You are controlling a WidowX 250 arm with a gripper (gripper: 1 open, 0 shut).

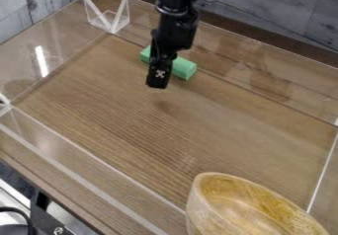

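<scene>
My black gripper [160, 73] hangs from the arm at the top centre, low over the wooden table, its fingertips just in front of the left part of a green block [183, 69]. The arm partly covers the block. Whether the fingers hold anything or how far apart they are is hard to tell at this size.
A large yellow bowl [244, 211] sits at the lower right. A clear plastic V-shaped piece [106, 14] stands at the back left, and another piece is at the left edge. The middle and right of the table [158, 140] are otherwise clear.
</scene>
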